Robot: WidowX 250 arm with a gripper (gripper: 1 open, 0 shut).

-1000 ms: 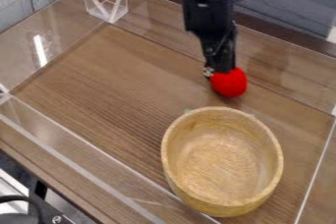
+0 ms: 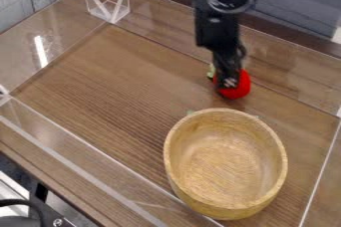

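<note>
My gripper (image 2: 221,71) hangs open from the top centre-right, its dark fingers low over a red round object (image 2: 234,89), which sits on the wooden table (image 2: 94,102) and is partly behind the fingers. I cannot tell whether the fingers touch it. A small pale greenish thing (image 2: 210,71) shows just behind, mostly hidden.
A large yellow bowl (image 2: 224,166) fills the lower right. A clear plastic item (image 2: 107,2) stands at the back left. The left and middle of the table are otherwise clear. Black cables lie at the lower left corner.
My gripper has moved right and down from above and left of the red object to right over it, now partly covering it.
</note>
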